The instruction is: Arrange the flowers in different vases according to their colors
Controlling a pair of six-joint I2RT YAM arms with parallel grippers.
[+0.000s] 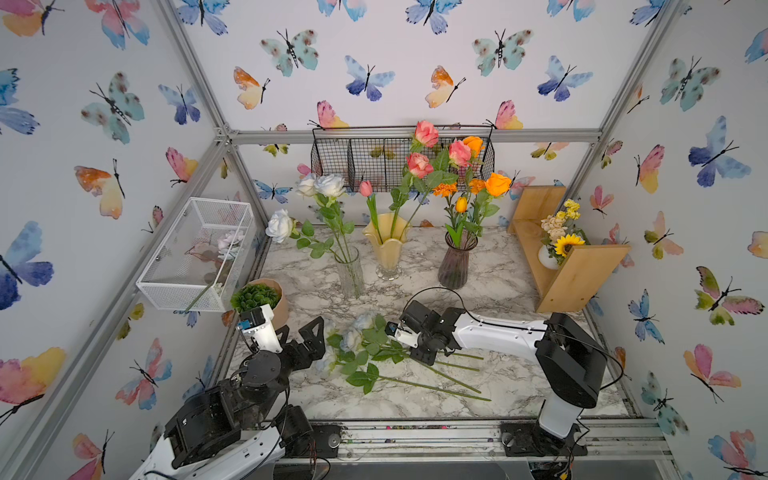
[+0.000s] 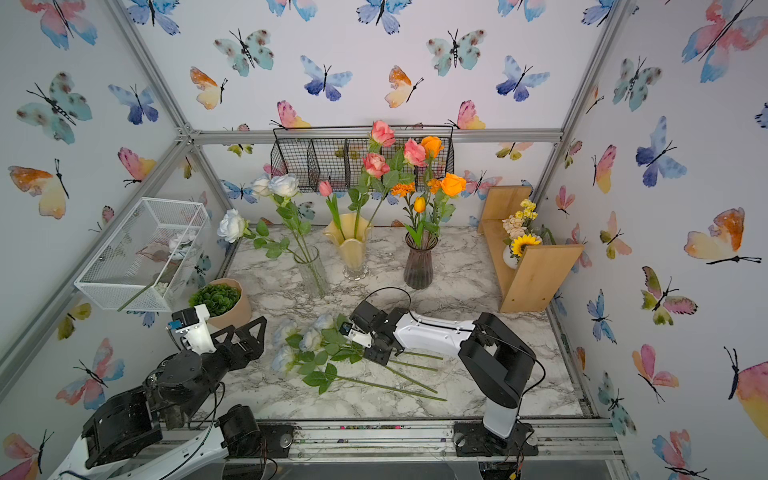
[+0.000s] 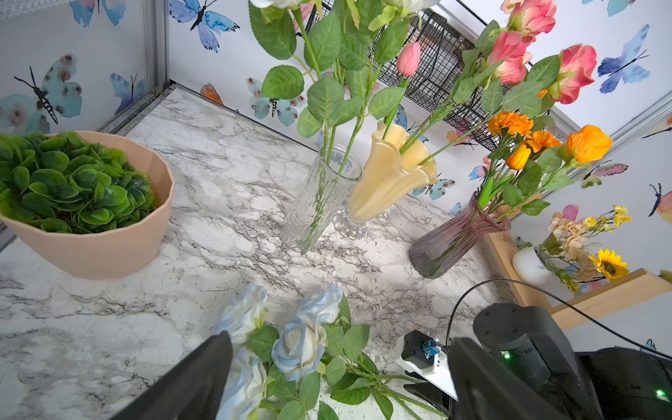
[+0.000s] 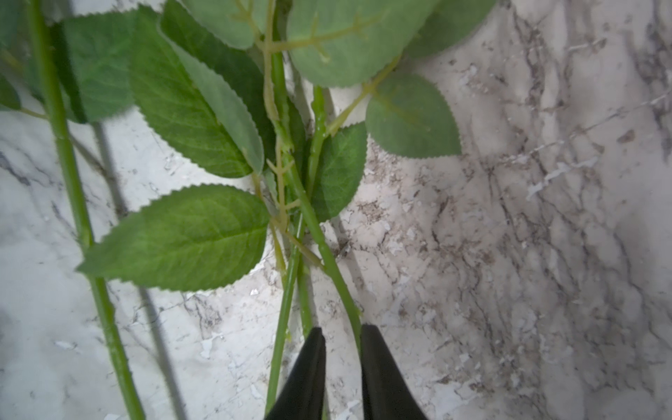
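Observation:
Pale blue-white roses (image 3: 301, 343) lie on the table, their stems toward the right. My right gripper is down among them, shut on a green stem (image 4: 336, 280). My left gripper (image 1: 314, 336) hangs open and empty beside the planter. Behind stand a clear vase (image 1: 350, 280) of white roses, a yellow vase (image 1: 388, 252) of pink flowers and a purple vase (image 1: 453, 272) of orange flowers.
The planter (image 3: 91, 245) is at left, below a white mesh box (image 1: 184, 272). A wooden stand (image 1: 584, 272) with small flowers is at right, a wire basket (image 1: 368, 160) on the back wall.

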